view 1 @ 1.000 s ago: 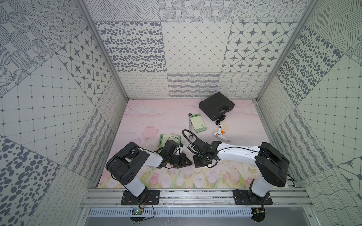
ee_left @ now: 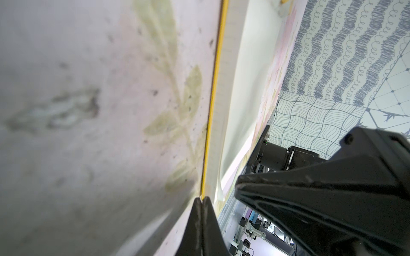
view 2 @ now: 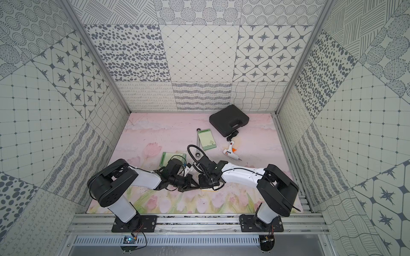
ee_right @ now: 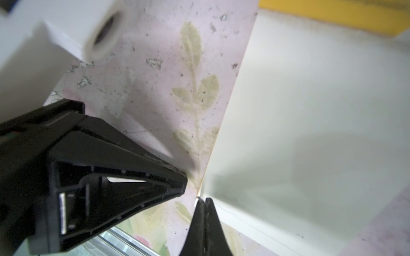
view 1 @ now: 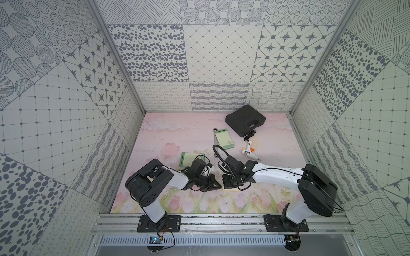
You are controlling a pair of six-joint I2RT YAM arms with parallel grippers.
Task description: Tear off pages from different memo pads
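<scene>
A memo pad with white pages and a yellow binding and edge [ee_right: 337, 17] lies flat on the table at the front. At its near corner my left gripper is shut with nothing between its fingers; the page corner is outside them. My right gripper has its fingertips together at the same corner, over the white page [ee_right: 316, 106]. Whether any paper is pinched there cannot be made out. A loose page edge stands slightly off the pad in the left wrist view. Two green-bordered memo pads lie farther back, one at the left [view 1: 184, 159] and one at centre [view 1: 224, 137].
A black case [view 1: 244, 120] sits at the back right. Near it lie a white glue gun [view 1: 249, 150] and its coiled black cord [view 1: 249, 135]. The far left of the table is clear. Both grippers crowd close together at the front.
My left gripper has gone from open to shut and moved right, up to the pad's corner. Its fingers missed the corner of the white page and closed on nothing. The right arm has shifted slightly right. The page edge now stands farther from the pad.
</scene>
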